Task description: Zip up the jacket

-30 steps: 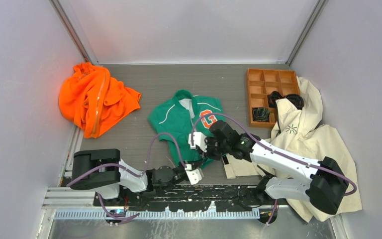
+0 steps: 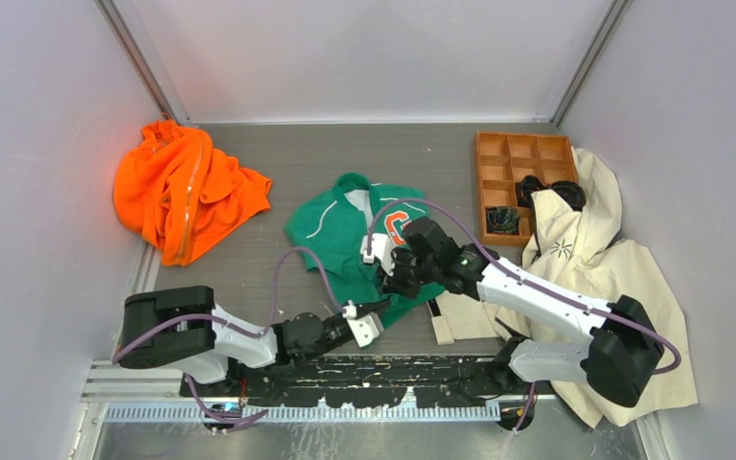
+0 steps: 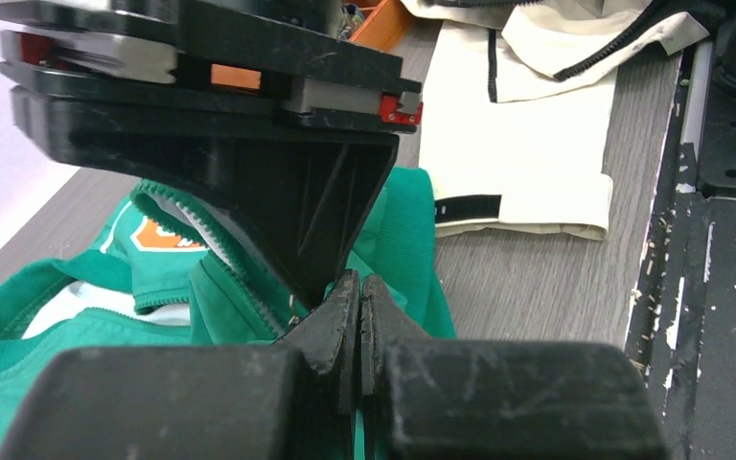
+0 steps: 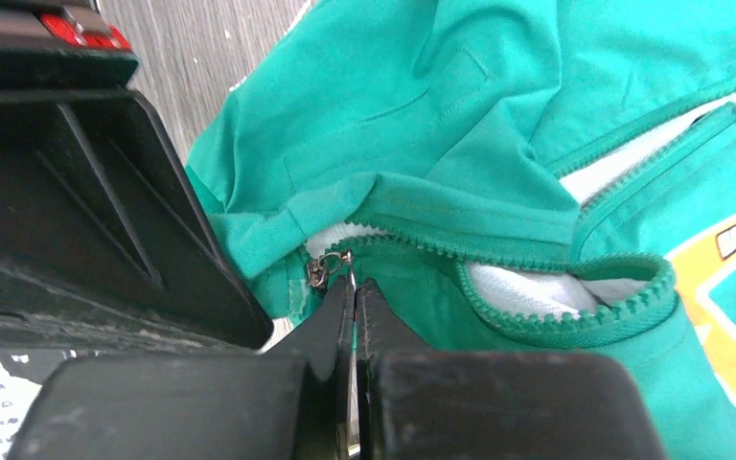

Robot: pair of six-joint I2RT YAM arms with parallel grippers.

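Observation:
The green jacket [image 2: 335,220] with an orange C lies in the middle of the table, its front hem bunched under both grippers. My right gripper is shut on the metal zipper pull [image 4: 331,264], beside a curved run of green zipper teeth [image 4: 565,321]. My left gripper is shut at the lower hem, next to the black body of the right gripper; I see nothing clearly between its fingers, though jacket fabric lies behind the tips.
An orange garment [image 2: 192,192] lies at the left, a wooden compartment tray [image 2: 498,172] at the back right, and cream fabric [image 2: 613,316] along the right. Bare table shows behind the jacket.
My right gripper has shifted slightly toward the back and left. The left arm has moved a little left and back from where it was a second ago.

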